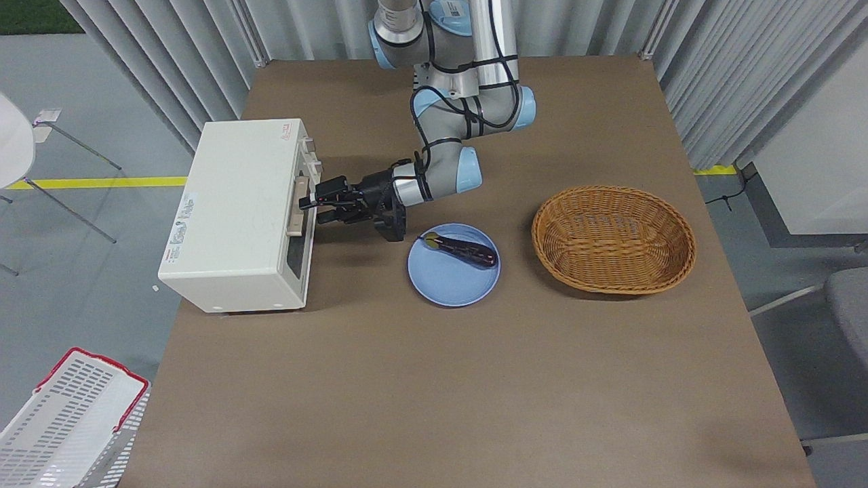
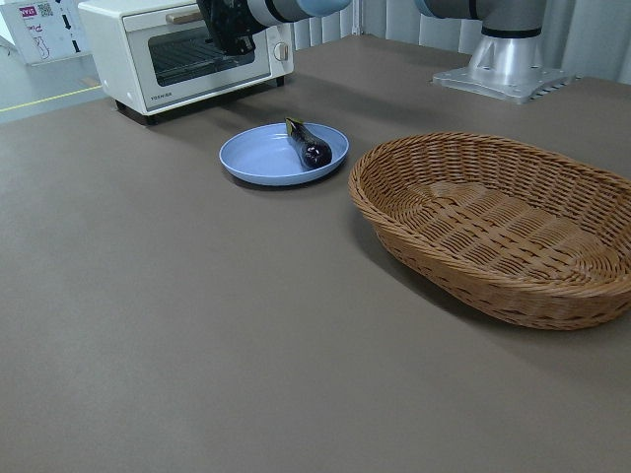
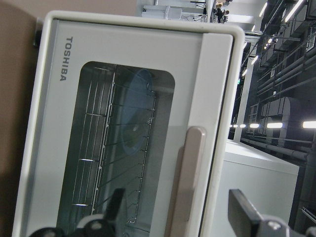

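Note:
My gripper (image 1: 313, 207) is at the front of a white Toshiba toaster oven (image 1: 228, 203), by the door's handle (image 3: 186, 182). In the wrist view its two fingers are wide apart at the bottom, either side of the handle, so it is open. The oven door (image 3: 66, 118) is closed, with a wire rack behind the glass. An eggplant (image 1: 464, 251) lies on a blue plate (image 1: 443, 285) below and right of the gripper in the front view.
An oval wicker basket (image 1: 614, 244) sits right of the plate. The near part of the table (image 1: 456, 390) is clear. The arm's base stands at the back of the table.

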